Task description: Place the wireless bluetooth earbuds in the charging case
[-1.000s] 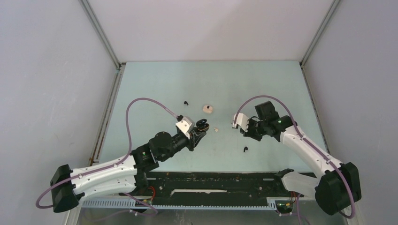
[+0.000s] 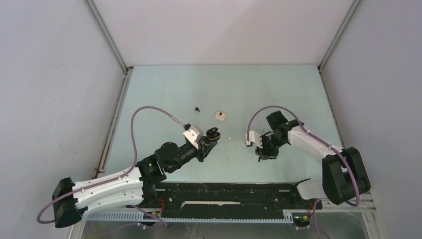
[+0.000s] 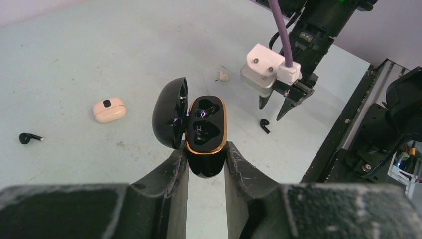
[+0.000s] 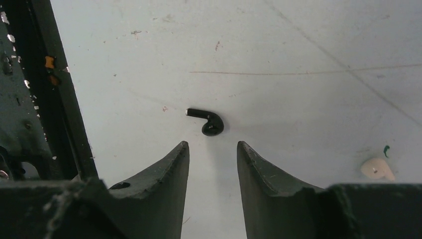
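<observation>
My left gripper is shut on a black charging case (image 3: 205, 134) with gold trim, lid up, showing two dark slots. My right gripper hangs open above a black earbud near the table's front edge, also visible in the left wrist view. A second black earbud (image 2: 197, 109) lies at the back left of centre. A pale pink case (image 3: 109, 110) sits on the table behind my left gripper, and a small pale piece (image 4: 373, 169) lies between the two arms.
The pale blue-green table (image 2: 224, 84) is otherwise clear across the back. A dark metal rail (image 4: 47, 99) runs along the front edge, and walls enclose the workspace on the sides and back.
My right arm has moved toward the front, so its gripper now stands over the front earbud. My left gripper, with the case, has shifted slightly left.
</observation>
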